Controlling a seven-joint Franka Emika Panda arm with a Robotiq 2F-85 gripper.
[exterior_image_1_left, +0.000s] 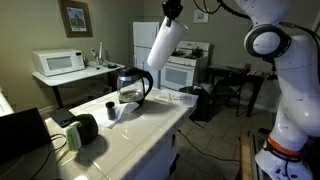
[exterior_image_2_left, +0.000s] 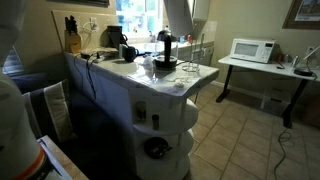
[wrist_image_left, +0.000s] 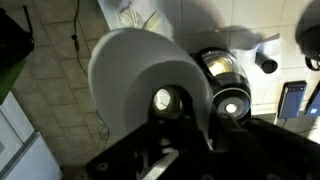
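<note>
A large white roll (exterior_image_1_left: 166, 46), looking like paper towel, hangs tilted high above the counter (exterior_image_1_left: 145, 132). My gripper (exterior_image_1_left: 172, 13) is at its upper end, shut on it. In the wrist view the white roll (wrist_image_left: 120, 75) fills the middle, seen end-on with its round core opening showing; it hides part of the counter, and the exact grip on it is hard to make out. Only the roll's lower part (exterior_image_2_left: 182, 16) enters the second exterior view, at the top edge, with the gripper out of sight there.
Below the roll a black-and-glass kettle (exterior_image_1_left: 133, 86) stands on the counter. A dark cup (exterior_image_1_left: 110, 110), a green-and-black object (exterior_image_1_left: 83, 132) and a laptop (exterior_image_1_left: 25, 140) are nearer. A microwave (exterior_image_1_left: 59, 61) sits on a side table. The counter's middle stretch is clear.
</note>
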